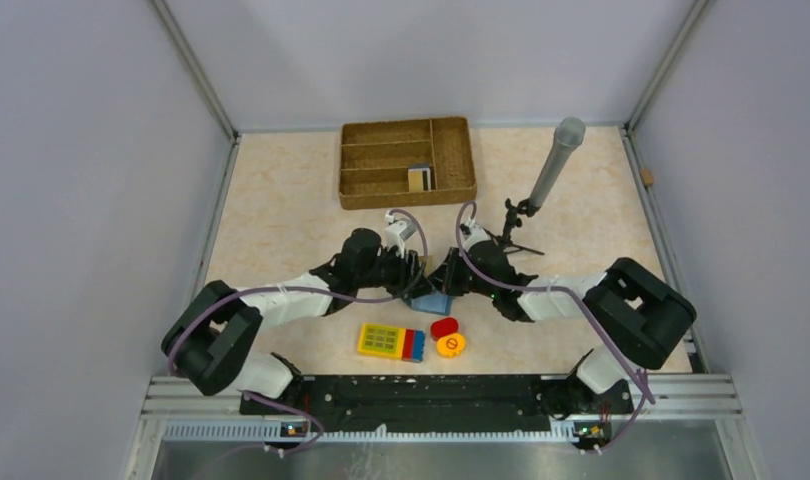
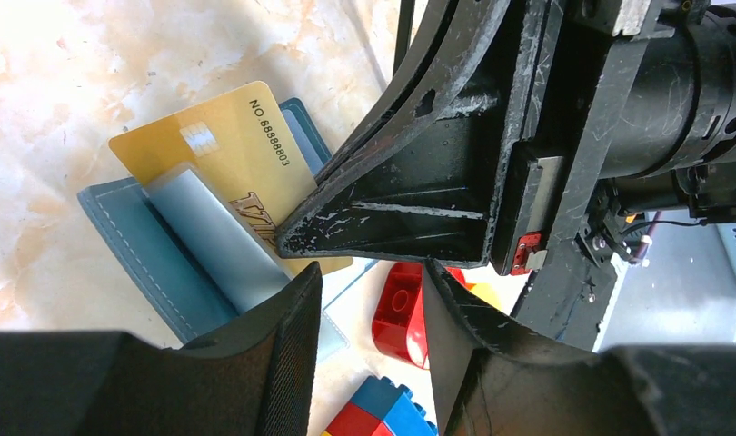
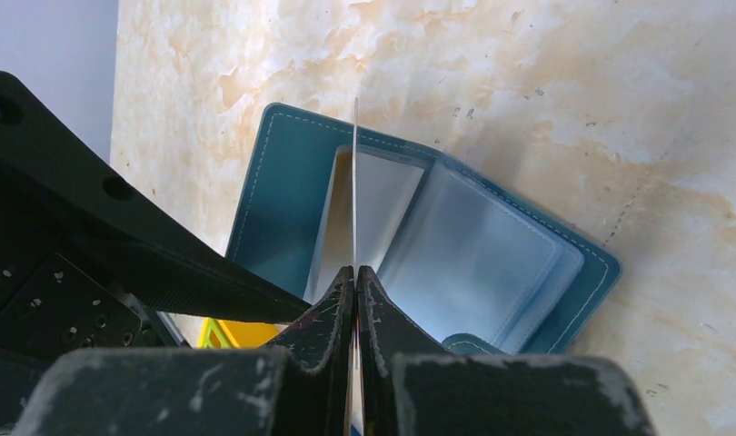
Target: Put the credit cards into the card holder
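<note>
The blue card holder [image 1: 433,304] lies spread on the table between both arms, its pale pockets [image 3: 478,259] showing in the right wrist view. A gold card [image 2: 223,150] is pinched in my right gripper, which is shut on it. From the right wrist it appears edge-on as a thin line above the holder. In the left wrist view the card's lower edge passes behind a pale sleeve; whether it sits inside a pocket I cannot tell. My left gripper is open at the holder's near side, nothing visibly gripped between its fingers.
A brown divided tray [image 1: 386,203] at the back contains several upright cards [image 1: 419,180]. A grey microphone on a stand [image 1: 558,160] is back right. In front are a toy-brick piece [image 1: 381,341], a red brick [image 1: 444,328] and a yellow piece [image 1: 451,345]. The table's left side is clear.
</note>
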